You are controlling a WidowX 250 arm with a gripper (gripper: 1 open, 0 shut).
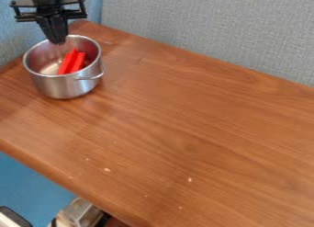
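A steel pot (pixel 55 83) stands on the wooden table at the upper left, with a red object (pixel 75 62) lying inside it, toward the right. My black gripper (pixel 55 39) is above the pot's back rim, its fingers drawn together; whether anything sits between them is too small to tell.
The wooden table (pixel 196 120) is clear to the right and front of the pot. A grey padded wall (pixel 208 28) runs along the back, and blue surfaces border the left. A metal fitting (pixel 80 213) sits below the table's front left edge.
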